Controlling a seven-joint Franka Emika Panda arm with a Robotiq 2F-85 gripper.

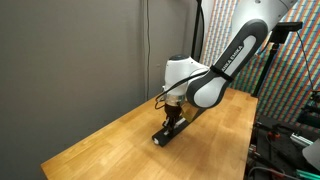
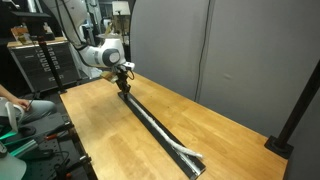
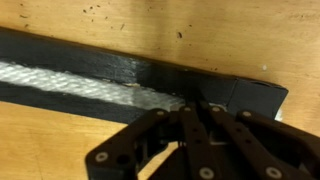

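Observation:
A long black channel (image 2: 150, 118) lies on the wooden table, with a pale braided strip (image 2: 187, 151) running along it. In the wrist view the strip (image 3: 85, 88) lies inside the channel (image 3: 130, 68) and passes out of sight beneath my gripper. My gripper (image 1: 172, 122) is low over the channel's end, its fingers pointing down. It is shut; whether anything thin sits between the fingertips is too dark to make out. The channel's near end (image 1: 160, 138) shows in exterior view 1.
Bare wooden table (image 1: 100, 150) spreads to both sides of the channel. A grey partition (image 1: 85, 70) stands along the back. A dark post (image 2: 290, 110) rises at the table's far right in exterior view 2.

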